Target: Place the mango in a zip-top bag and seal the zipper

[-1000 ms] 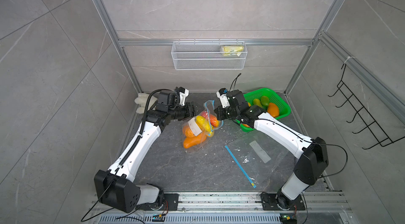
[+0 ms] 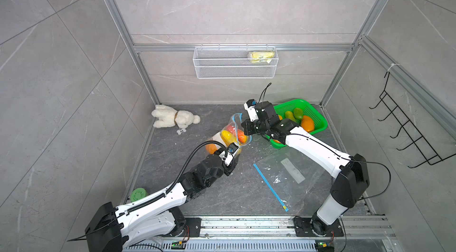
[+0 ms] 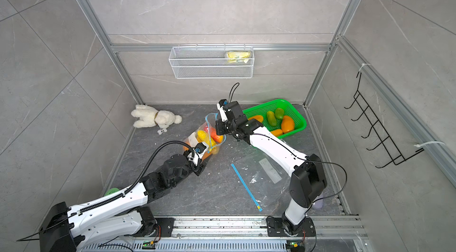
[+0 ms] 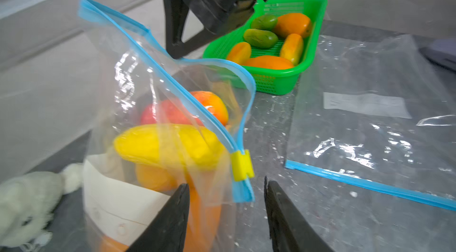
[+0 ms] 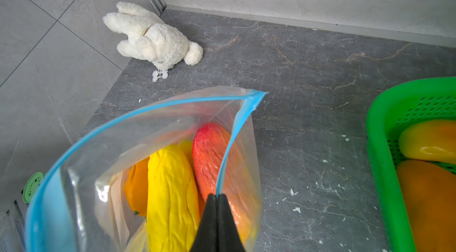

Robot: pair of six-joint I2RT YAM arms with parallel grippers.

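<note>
A clear zip bag with a blue zipper stands open mid-table, holding several fruits, including a red mango and a yellow one. My right gripper is shut on the bag's rim at its top edge, from the upper right. My left gripper is part open at the bag's front, its fingers just below the yellow slider at the zipper's end, with nothing clearly held between them.
A green basket of fruit sits at the back right. A flat empty zip bag lies at the front right. A white plush toy lies at the back left, below a wall rack.
My left arm has swung from the bag's left, down and round to its front, its gripper now pointing at the zipper end. The right arm and bag look unmoved.
</note>
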